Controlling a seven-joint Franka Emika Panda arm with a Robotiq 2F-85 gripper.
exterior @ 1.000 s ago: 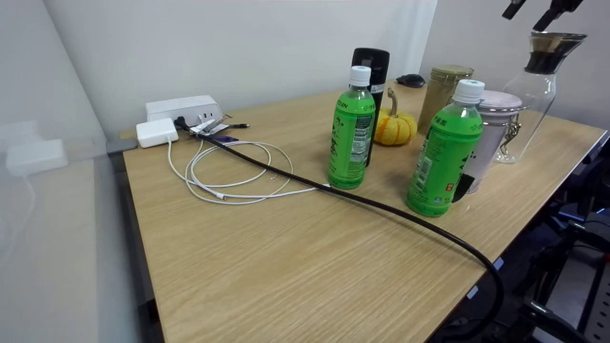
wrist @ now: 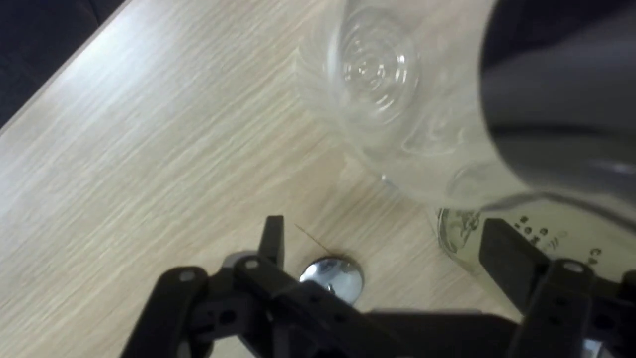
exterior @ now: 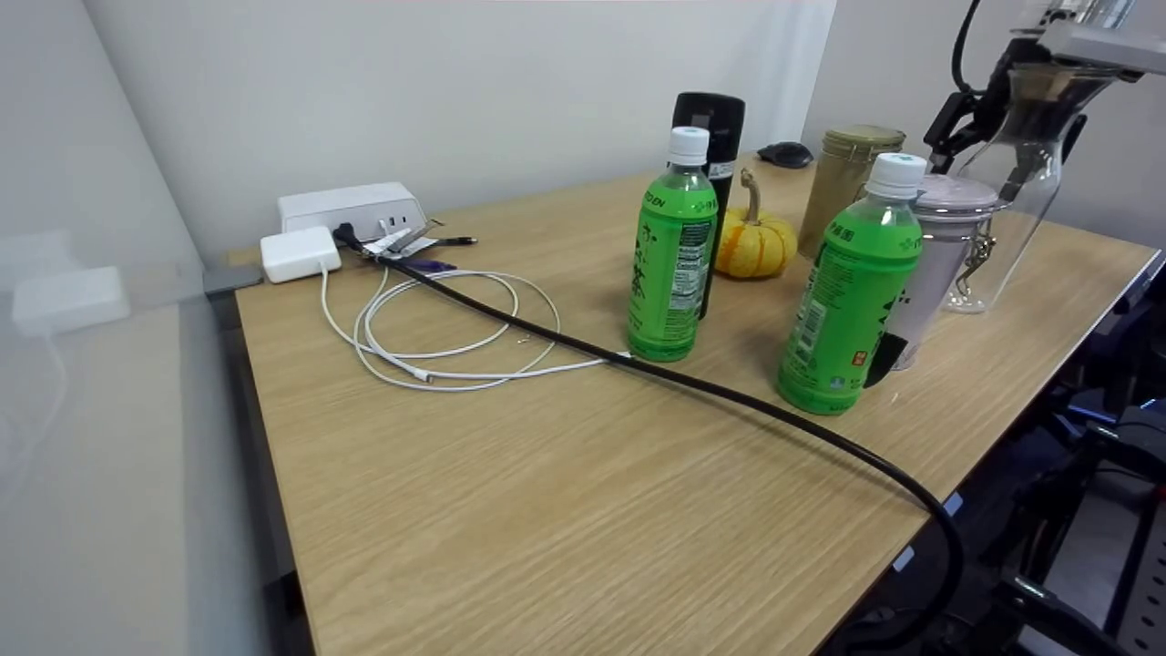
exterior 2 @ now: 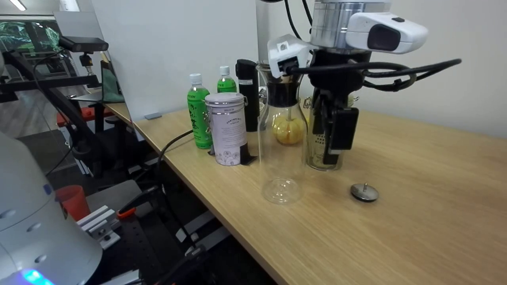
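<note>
My gripper (exterior 2: 336, 156) hangs over the table beside the glass carafe (exterior 2: 283, 164), its fingers pointing down. In the wrist view the gripper is open, and nothing sits between its fingers. A small round metal lid with a short knob (exterior 2: 364, 192) lies on the table, lower than the fingertips and apart from them. The lid (wrist: 335, 279) shows near the left finger (wrist: 273, 238), partly hidden by the gripper's body. The carafe, with its dark collar, stands upright and looks empty. Close behind the gripper is a clasp-lidded jar (exterior 2: 317, 151), partly covered by the fingers.
A lilac canister (exterior 2: 227, 130), green bottles (exterior: 669, 268), a black cylinder (exterior 2: 248, 95) and a small pumpkin (exterior: 756, 242) crowd beyond the carafe. A black cable (exterior: 700, 383) crosses the table. Free tabletop (exterior 2: 427, 204) spreads right of the lid.
My gripper has come down from above the carafe's top to beside its upper part. The bottles, canister, pumpkin and carafe stand where they were.
</note>
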